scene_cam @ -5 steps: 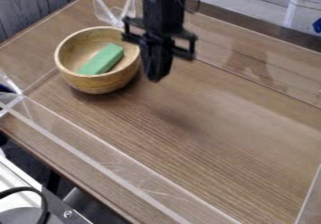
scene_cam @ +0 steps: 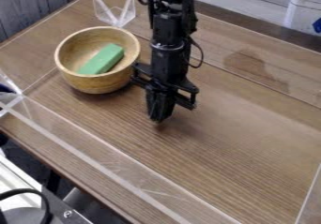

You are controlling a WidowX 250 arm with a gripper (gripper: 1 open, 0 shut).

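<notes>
My black gripper (scene_cam: 162,98) hangs low over the middle of the wooden table (scene_cam: 220,162), just right of a wooden bowl (scene_cam: 78,42) that holds a green block (scene_cam: 101,60). The fingertips are dark and small against the wood, so whether they are open or shut is hard to see. Nothing shows held in them.
A clear plastic piece (scene_cam: 115,10) stands behind the bowl at the back. A pale wall or bin edge borders the back right, and pale equipment with a cable sits off the table at the lower left. The table's right and front areas are clear.
The gripper has come forward and down from the back of the table to beside the bowl. The bowl and green block look unmoved.
</notes>
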